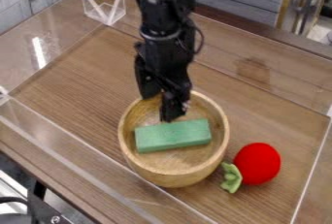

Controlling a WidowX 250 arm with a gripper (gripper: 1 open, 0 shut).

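Observation:
A black robot arm hangs over a round wooden bowl [138,159], its gripper [162,101] open at the bowl's back rim, above a mint-green block [173,135] lying inside. A red round object with a green end [257,163] lies to the right of the bowl, on the wooden table.
The table [72,102] is clear at left and at back right. A white wire-like object [104,5] stands at the back left. A dark cable lies at the bottom left corner.

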